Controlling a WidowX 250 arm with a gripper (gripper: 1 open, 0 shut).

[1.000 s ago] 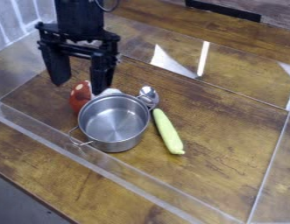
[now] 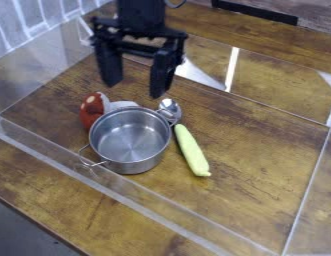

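The dark gripper (image 2: 136, 68) hangs over the back of a steel pot (image 2: 128, 140), raised above it and open, with nothing seen between its blurred fingers. The pot has wire handles and looks empty. A red object (image 2: 93, 110) sits behind the pot at its left, beside a pale item partly hidden by the pot. A small shiny metal object (image 2: 169, 110) stands at the pot's back right. A pale yellow-green vegetable (image 2: 192, 150) lies to the right of the pot.
The wooden table (image 2: 248, 170) is clear at the right and in front. Clear panels edge the area, and a brick-patterned wall stands at the back left.
The gripper was farther left about a second ago and has since shifted toward the right. The pot and other objects look unmoved.
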